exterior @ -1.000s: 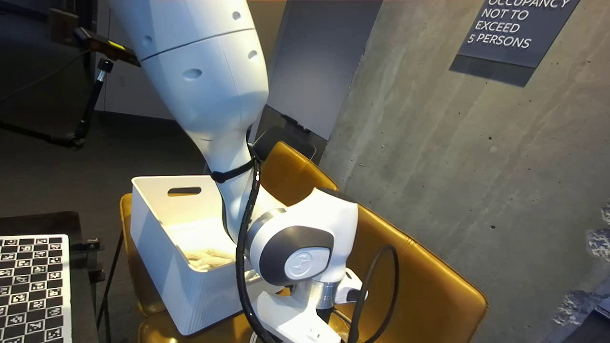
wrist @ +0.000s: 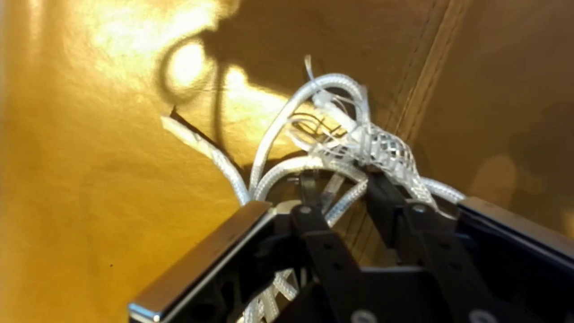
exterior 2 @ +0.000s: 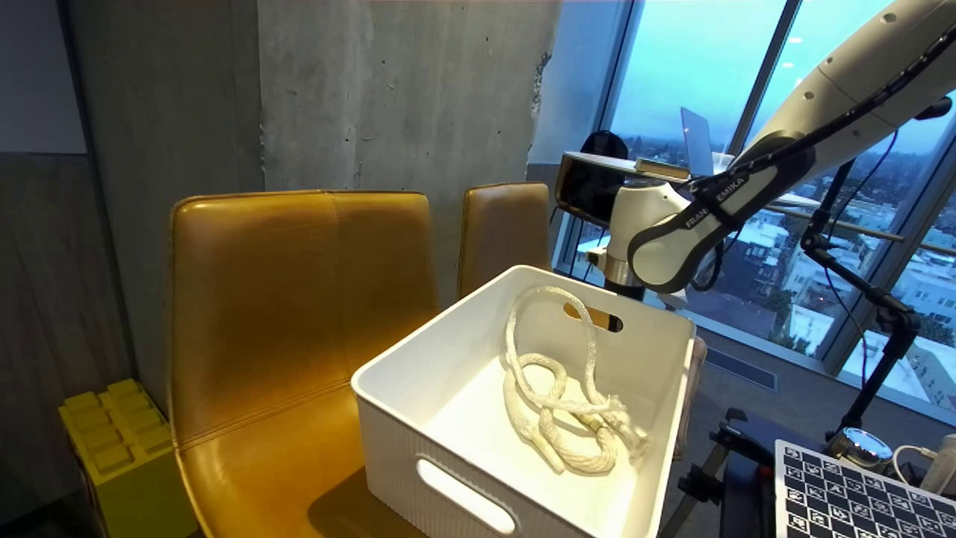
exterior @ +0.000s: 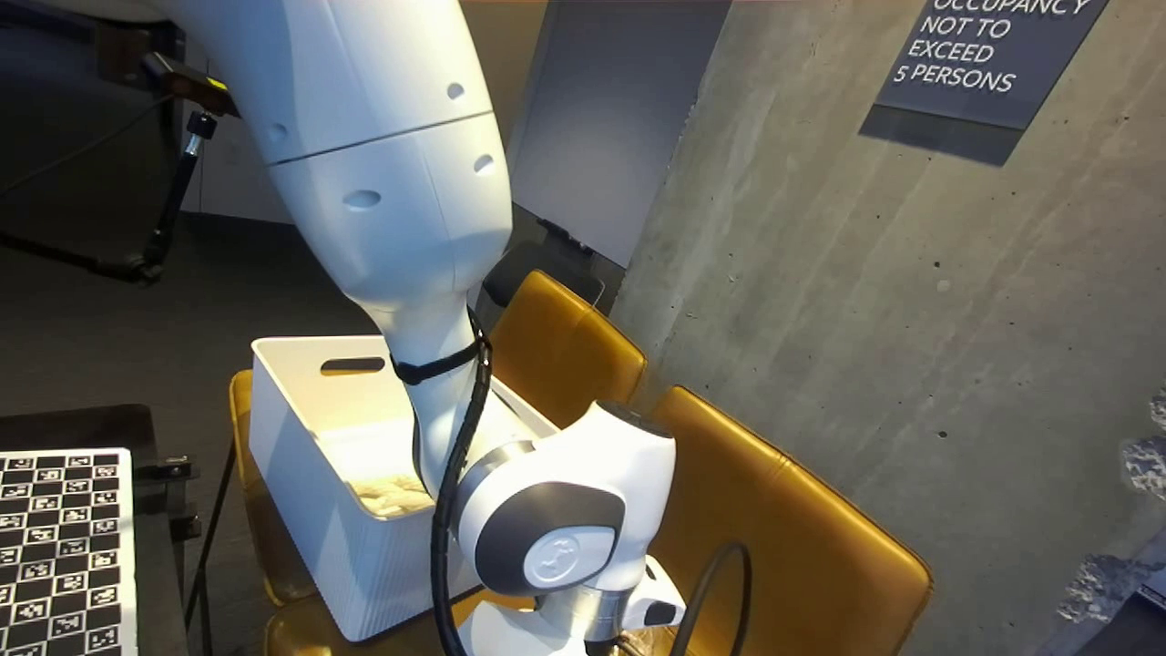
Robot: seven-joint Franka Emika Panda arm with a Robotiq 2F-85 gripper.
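Observation:
In the wrist view, a bundle of white braided cord lies on a tan leather chair seat. Part of it is a frayed mesh sleeve; one cut end points left. My gripper is over the bundle, its dark fingers apart, with a strand crossing the gap. Whether the fingers touch the cord is hard to tell. A white bin holds thick off-white rope, coiled with a loop against the inner wall. Both exterior views leave the fingertips out of sight.
The tan chair backs stand close beside the arm, with the concrete wall behind. The bin's tall side is right next to my hand. A checkered marker board rests at the left.
The arm's wrist has come down and slightly left in exterior view 1, closer to the chair seat. The bin and its rope appear unmoved.

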